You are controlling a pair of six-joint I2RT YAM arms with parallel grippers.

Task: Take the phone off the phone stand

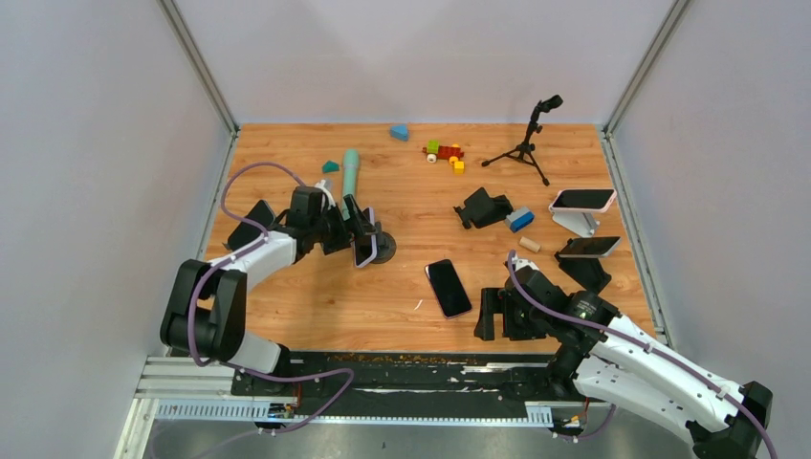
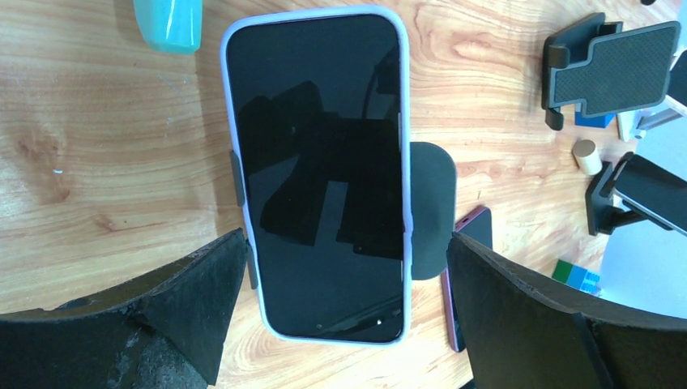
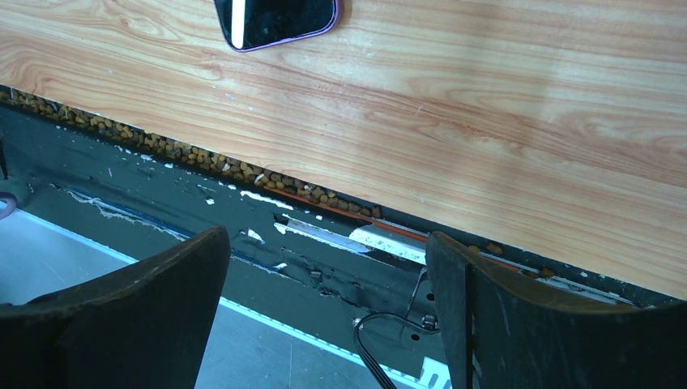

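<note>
The phone with the lilac rim (image 2: 320,178) stands on a dark round-based stand (image 1: 384,249), left of the table's middle. Most of that stand is hidden behind the phone in the left wrist view; a grey rounded part of it (image 2: 432,211) shows to the phone's right. My left gripper is open, one fingertip to each side of the phone's lower half, with visible gaps between. Near the table's front edge, my right gripper is open and empty. A second phone (image 1: 449,288) lies flat on the table between the two arms.
At the right are a phone on a white stand (image 1: 583,201), another dark stand (image 1: 587,261), a black holder (image 1: 485,207) and a blue block (image 1: 519,219). A black tripod (image 1: 528,143) stands at the back. A green rod (image 1: 350,177) lies close behind the left gripper.
</note>
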